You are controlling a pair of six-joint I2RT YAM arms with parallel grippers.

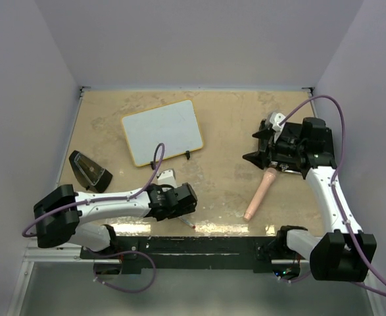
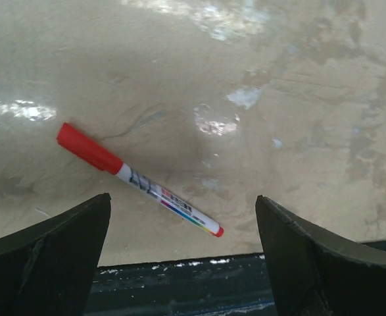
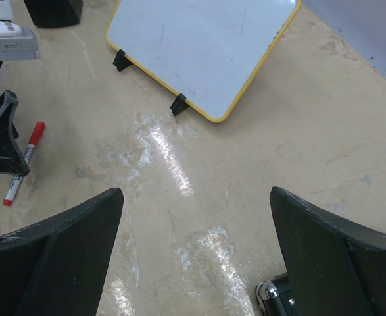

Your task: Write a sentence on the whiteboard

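Observation:
The whiteboard (image 1: 162, 131), white with a yellow edge and two black clips, lies at the back left of the table. A red-capped marker (image 2: 150, 186) lies on the table, partly under my left gripper (image 1: 179, 204) in the top view. In the left wrist view it lies between and just beyond the open fingers, apart from them. My right gripper (image 1: 260, 149) stands open at the right side of the table, nothing between its fingers; the right wrist view shows the whiteboard and marker ahead of it.
A black wedge-shaped object (image 1: 91, 172) lies at the left. A pink cylinder (image 1: 259, 194) lies near the front right, with dark items (image 1: 317, 141) behind. The table's centre is clear; its front edge is close to the marker.

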